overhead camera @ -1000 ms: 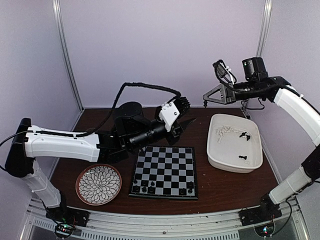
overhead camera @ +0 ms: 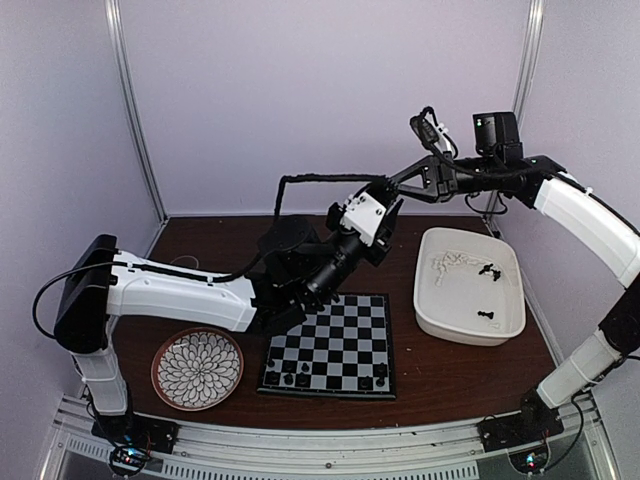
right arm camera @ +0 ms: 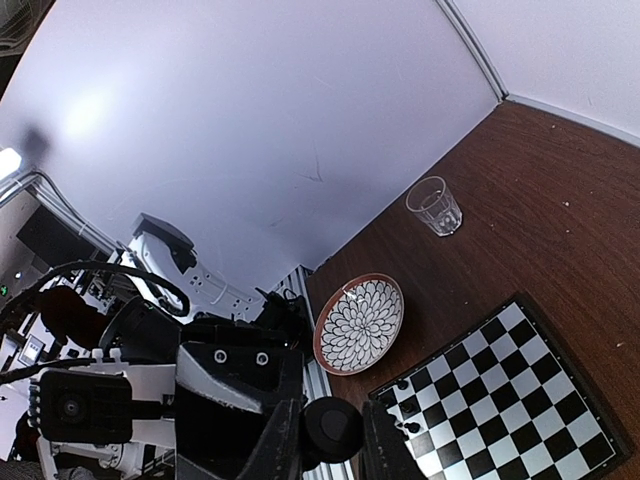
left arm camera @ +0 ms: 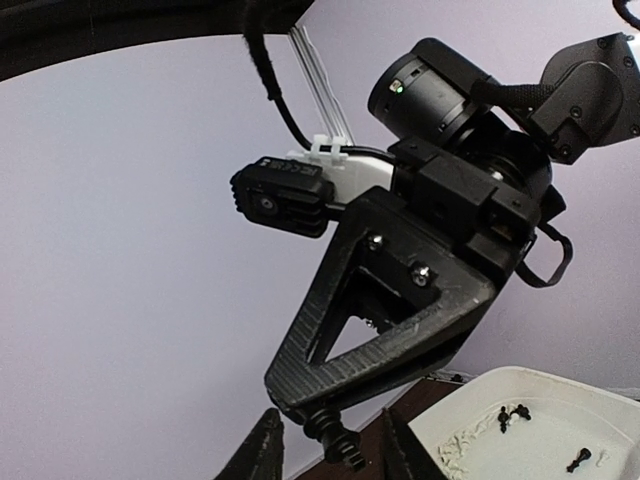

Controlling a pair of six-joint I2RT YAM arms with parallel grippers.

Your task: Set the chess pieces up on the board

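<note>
A black chess piece sticks out from the tip of my right gripper, which is shut on it; in the right wrist view its round end faces the camera. My left gripper reaches around the piece from below, its fingers [left arm camera: 262, 452] apart on either side with gaps showing, so it is open. In the top view the two grippers meet above the table's back half, and the left arm hides the piece. The chessboard [overhead camera: 345, 345] carries several black pieces [right arm camera: 405, 408] along its near edge.
A white bin [overhead camera: 468, 328] at the right holds white pieces [overhead camera: 455, 260] and a few black ones [overhead camera: 486, 314]. A patterned plate [overhead camera: 197, 368] lies left of the board. A clear glass [right arm camera: 436, 207] stands behind the plate.
My left arm has moved right and up to the right gripper. The right gripper, carrying the black piece, came left and slightly up. Board and bin look the same.
</note>
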